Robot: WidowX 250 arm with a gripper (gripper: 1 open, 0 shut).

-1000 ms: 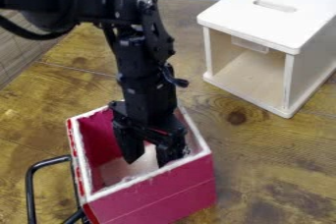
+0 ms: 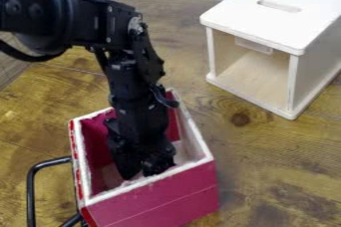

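The black robot arm reaches down from the upper left, and its gripper (image 2: 139, 159) is low inside an open pink box (image 2: 160, 201) with white rims at the bottom centre. The fingers are hard to make out against the dark gripper body, so I cannot tell how far they are apart or whether anything is between them. The box floor is mostly hidden by the gripper.
A white wooden cube cabinet (image 2: 293, 67) with an open front and a slotted top stands at the upper right. A black tubular frame (image 2: 32, 196) is beside the box on the left. The wooden table (image 2: 266, 161) is clear to the right.
The gripper has shifted left and slightly down inside the pink box, and its fingers look closer together than a second ago. The box and cabinet are unmoved.
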